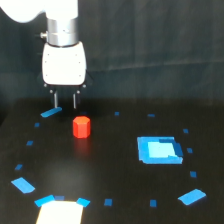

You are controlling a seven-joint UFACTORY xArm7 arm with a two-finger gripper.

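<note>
A red block (81, 127) sits on the dark table, left of the middle. Hanging from the white arm, my gripper (65, 98) is above and slightly left of the block in the picture. Its two thin dark fingers stand apart, with nothing seen between them. How far it is from the block in height and depth, I cannot tell.
At the right lies a blue-bordered square (142, 151) with a white patch (161, 150) inside. A whitish object (60, 213) is cut off by the bottom edge. Small blue tape marks dot the table; its middle is otherwise clear.
</note>
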